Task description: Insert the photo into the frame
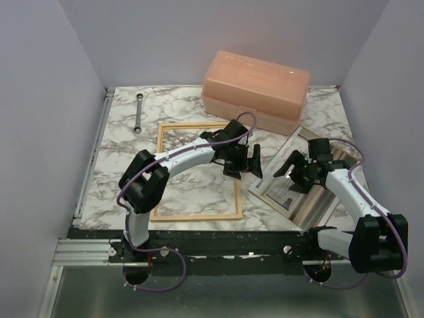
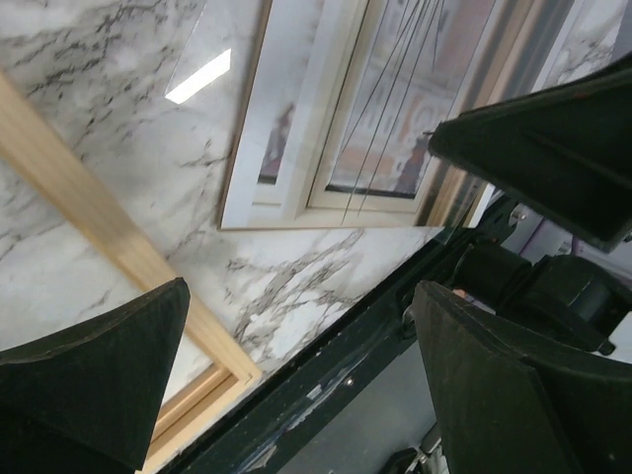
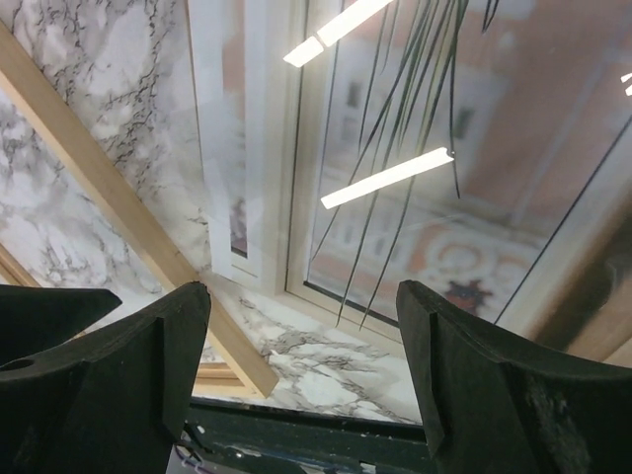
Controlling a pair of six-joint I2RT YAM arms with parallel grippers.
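Observation:
The light wooden frame [image 1: 194,216] lies empty on the marble-patterned table, its right side below my left gripper [image 1: 250,171]. To its right, a slanted pile holds pictures with pale borders [image 1: 277,197] beneath clear, reflective sheets [image 3: 380,183]. One picture [image 3: 474,197], with long dark stalks over reddish buildings, shows closely in the right wrist view. Above this pile, my right gripper [image 1: 291,175] has its fingers apart with nothing between them. Open and empty too, the left gripper hovers between frame and pile. Which sheet lies uppermost I cannot tell.
Brown strips [image 1: 318,207] run along the pile's right side. An orange box [image 1: 255,89] stands behind the pile, and a wrench [image 1: 138,112] lies at the back left. Both grippers are close together. The table's front edge [image 1: 199,233] borders the frame.

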